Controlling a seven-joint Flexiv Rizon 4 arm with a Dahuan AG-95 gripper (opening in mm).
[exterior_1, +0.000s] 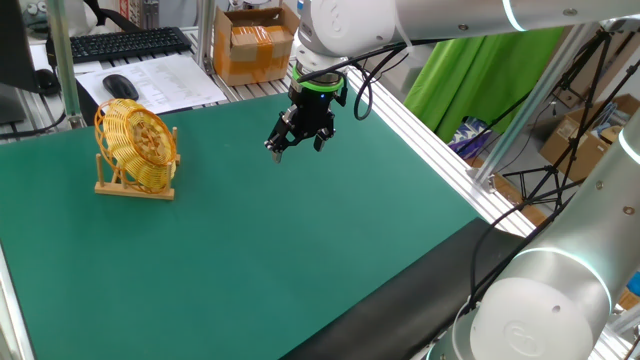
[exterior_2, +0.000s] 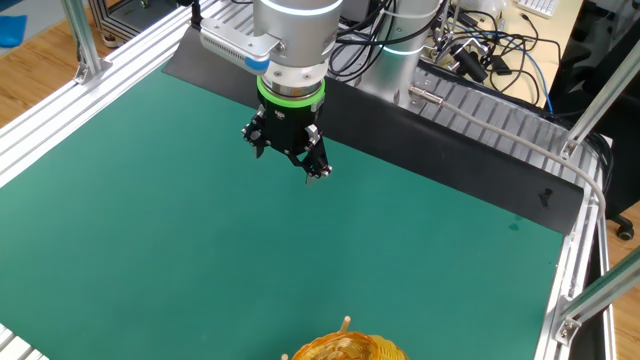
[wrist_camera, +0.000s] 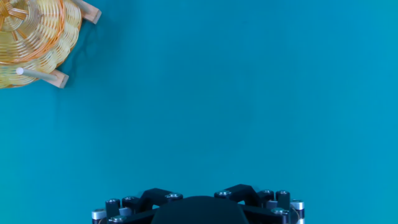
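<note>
A woven yellow-and-orange basket (exterior_1: 145, 150) rests tilted on its side in a small wooden rack (exterior_1: 135, 191), on the left part of the green table. Only the upper edge of the basket (exterior_2: 352, 347) enters exterior view 2, at the bottom. The wrist view has part of the basket (wrist_camera: 40, 40) in its upper left corner, with two rack ends beside it. Above bare table, well apart from the basket, my black gripper (exterior_1: 298, 148) hangs open. Its fingers (exterior_2: 318, 172) are spread, and nothing shows between them. The wrist view cuts off the fingertips at its lower edge.
Most of the green tabletop (exterior_1: 250, 250) is clear. A black mat (exterior_2: 440, 165) runs along the robot's side. Beyond the table's edge lie a cardboard box (exterior_1: 252, 48), papers (exterior_1: 170, 82), a mouse (exterior_1: 120, 87) and a keyboard (exterior_1: 118, 44). Metal posts stand around the table.
</note>
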